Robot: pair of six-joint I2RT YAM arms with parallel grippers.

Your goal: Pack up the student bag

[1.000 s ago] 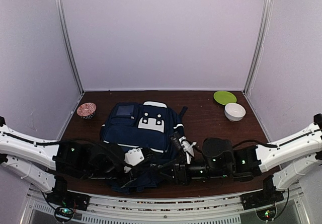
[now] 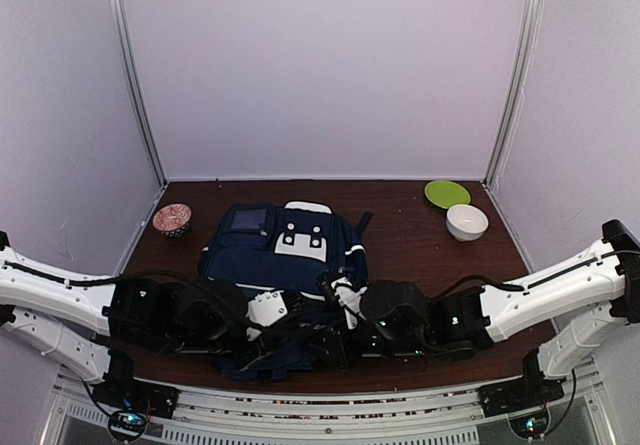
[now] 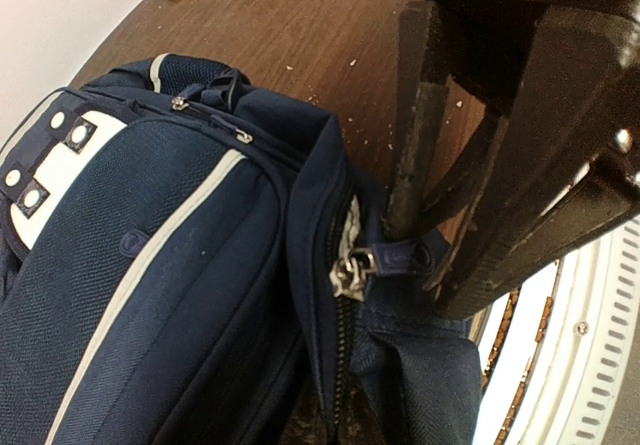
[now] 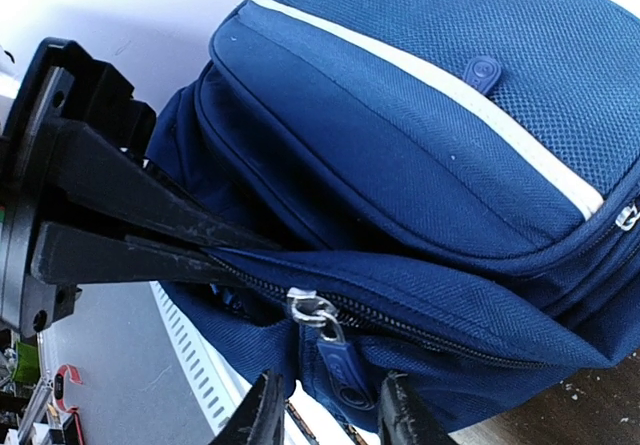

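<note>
The navy backpack (image 2: 282, 245) lies on the table just left of centre, white trim and flap facing up. In the right wrist view my left gripper's black fingers (image 4: 130, 260) are shut on the bag's fabric beside a zipper. A metal zipper slider with a navy pull tab (image 4: 345, 375) hangs on that zipper. My right gripper is part open, its fingertips either side of and just below that tab. In the left wrist view the slider (image 3: 350, 270) shows by the gripper's fingers. The top view hides both gripper tips among the arms.
A patterned bowl (image 2: 172, 217) sits at the left. A green plate (image 2: 447, 190) and a white bowl (image 2: 466, 223) stand at the back right. The table (image 2: 400, 235) is bare right of the bag except for the plate and bowl. Its front edge lies beneath the arms.
My right arm has moved left toward the left gripper and the bag's front. The left arm has hardly moved.
</note>
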